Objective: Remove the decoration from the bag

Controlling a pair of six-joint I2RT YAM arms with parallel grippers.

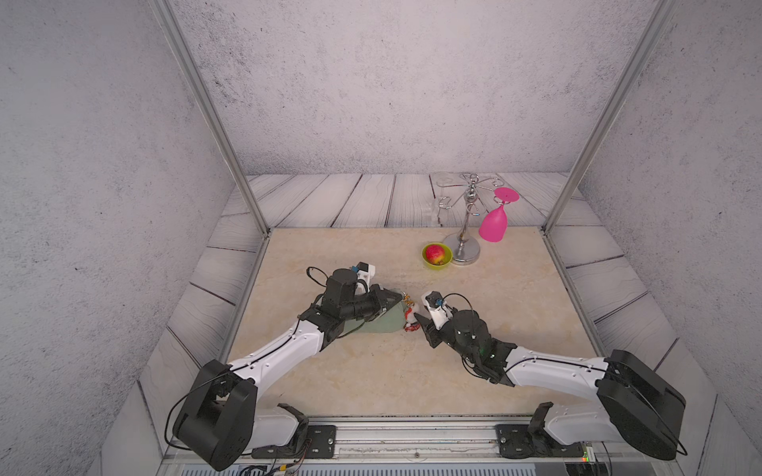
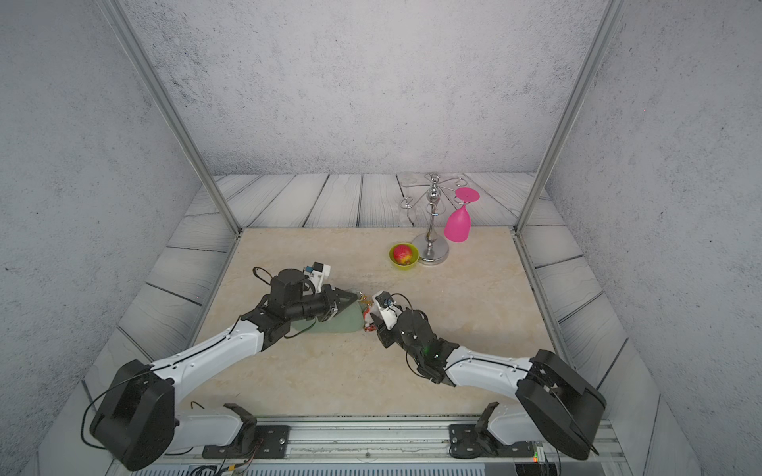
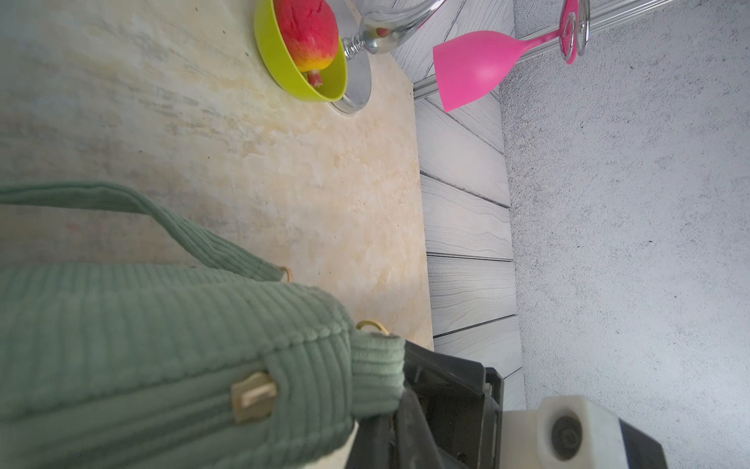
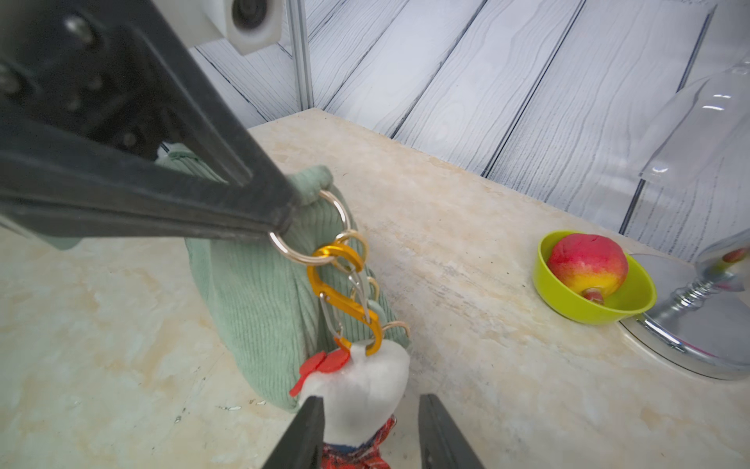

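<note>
The green corduroy bag rests on the table, held up at its end, where my left gripper is shut at a metal ring on the strap tab. An orange carabiner links through rings there to the white plush decoration with red parts, hanging against the bag's end. My right gripper faces the decoration with its fingertips apart on either side, in front of it; whether they touch it cannot be told.
A lime bowl with a red fruit stands at the back, beside a metal glass stand carrying a pink goblet and clear glasses. The table's right part is clear.
</note>
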